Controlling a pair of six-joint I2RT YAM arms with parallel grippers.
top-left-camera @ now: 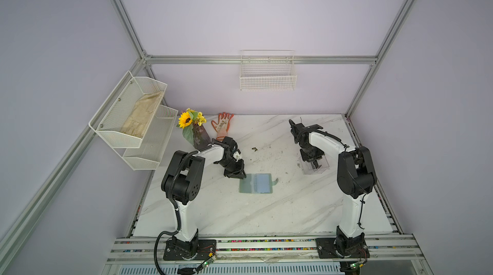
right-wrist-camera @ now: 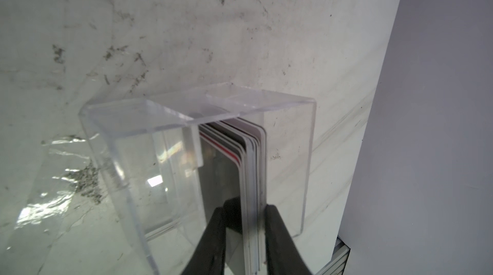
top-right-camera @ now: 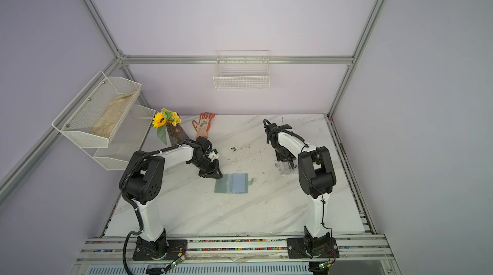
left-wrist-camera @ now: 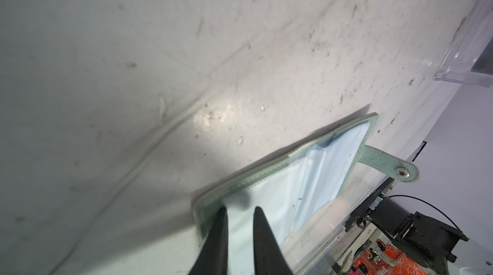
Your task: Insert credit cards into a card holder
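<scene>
The pale green card holder (left-wrist-camera: 328, 172) lies open on the table, clear sleeves up, its snap strap pointing to the right. My left gripper is part open at the holder's near end, over its edge and sleeve; whether it touches is unclear. A clear acrylic box (right-wrist-camera: 118, 157) on the right holds a stack of cards (right-wrist-camera: 251, 172) upright in one compartment. My right gripper is part open, fingertips either side of the stack's near edge; I cannot tell if they touch the cards.
A sunflower vase (top-left-camera: 199, 133) and an orange-white glove (top-left-camera: 221, 125) sit at the back left. Wire shelves (top-left-camera: 138, 115) hang on the left wall. The middle and front of the white table (top-left-camera: 277, 213) are largely clear.
</scene>
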